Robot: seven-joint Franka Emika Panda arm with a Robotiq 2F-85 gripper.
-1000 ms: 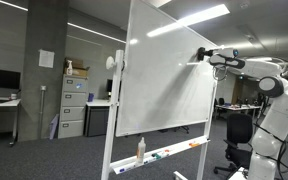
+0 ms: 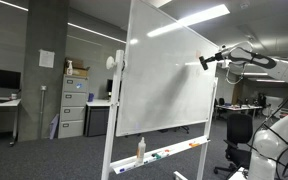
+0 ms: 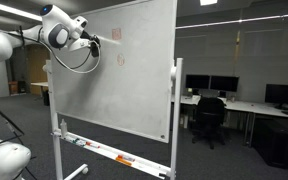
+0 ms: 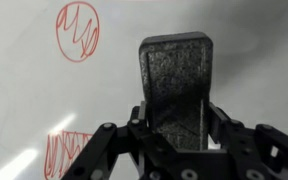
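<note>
My gripper is shut on a dark, speckled block that looks like a board eraser (image 4: 176, 72). In exterior view 1 the eraser (image 2: 203, 62) is at the upper right part of the whiteboard (image 2: 159, 80), tilted; contact with the board cannot be told. Exterior view 2 has the gripper (image 3: 89, 42) at the board's upper left. Beside the eraser in the wrist view are a red scribbled oval (image 4: 77, 31) and a red hatched box (image 4: 64, 152). Whatever is directly behind the eraser is hidden.
Below the board runs a tray (image 3: 109, 152) with markers and a spray bottle (image 2: 141, 150). The board stands on a white frame. An office chair (image 2: 238, 138) is near the robot's base, and desks with monitors (image 3: 210, 84) line the far wall.
The eraser has shifted slightly right and down in exterior view 1 and now looks more tilted. My arm has bent with it, and the eraser remains in the gripper.
</note>
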